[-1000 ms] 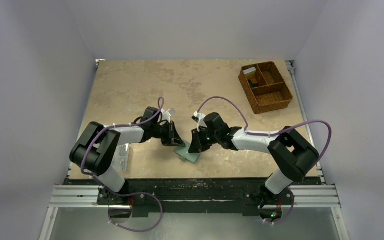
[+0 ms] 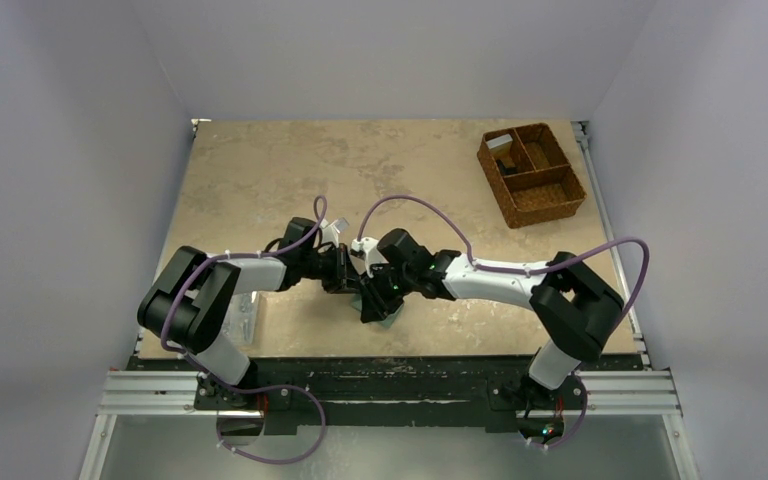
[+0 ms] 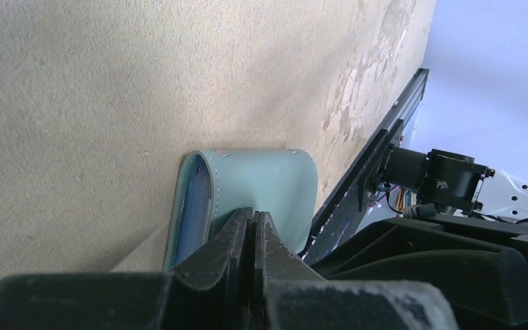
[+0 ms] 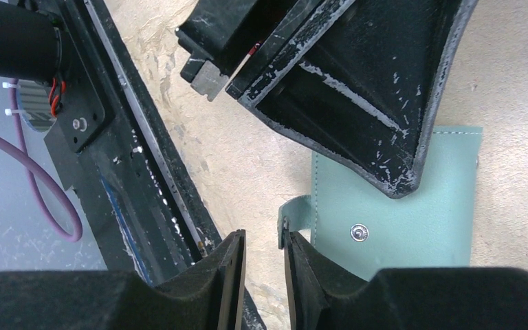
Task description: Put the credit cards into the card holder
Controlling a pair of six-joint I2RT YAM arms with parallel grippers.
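The pale green card holder [image 2: 390, 318] lies near the front middle of the table, partly hidden by both grippers. In the left wrist view it shows as a folded holder [image 3: 265, 179] with stitched edges. My left gripper is shut on it, its fingertips close together against the cover. A little apart, my right gripper stands part open beside the holder's edge [image 4: 392, 234], where a metal snap shows. A small green strap [image 4: 297, 213] sticks out right by one of its fingertips. No separate credit card can be made out near the grippers.
A brown woven basket [image 2: 545, 205] with compartments stands at the back right, a whitish item [image 2: 499, 142] in one of them. Under the left arm is a clear tray [image 2: 242, 318]. The two grippers are very close together; the back left of the table is free.
My right gripper has moved left and slightly toward the front, over the holder and close to the left gripper. The left arm has shifted only slightly.
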